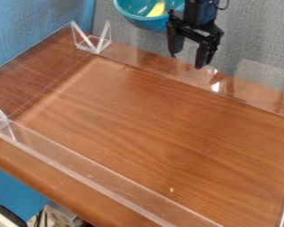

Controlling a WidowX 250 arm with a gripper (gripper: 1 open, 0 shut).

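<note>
My black gripper (190,46) hangs at the top centre, over the back edge of the wooden tray, its two fingers spread apart and open, with nothing seen between them. Just left of it and behind, a turquoise bowl (138,14) with something yellow inside is partly cut off by the top edge of the view.
The wooden tray floor (145,133) is bare, bounded by clear low walls with white corner brackets (92,46) at the left. A grey padded wall (257,53) stands behind, a blue one at the left.
</note>
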